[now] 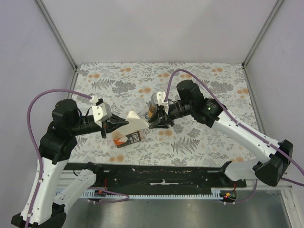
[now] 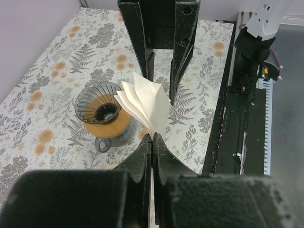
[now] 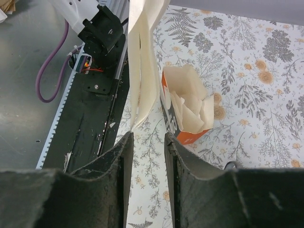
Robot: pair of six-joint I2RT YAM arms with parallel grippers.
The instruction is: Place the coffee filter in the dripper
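My left gripper is shut on a white coffee filter (image 2: 147,102), which stands up from its fingertips, also in the top view (image 1: 132,124). My right gripper stands part open just beyond the filter's free edge, with nothing visible between its fingers. The dripper (image 2: 99,107), a clear ribbed cone with an orange band on a glass pot, sits behind the filter in the left wrist view, largely hidden by the right arm in the top view.
An orange box of filters (image 3: 187,126) lies on the patterned table (image 1: 199,147) under the held filter. The back and right of the table are clear; a black rail runs along the front edge.
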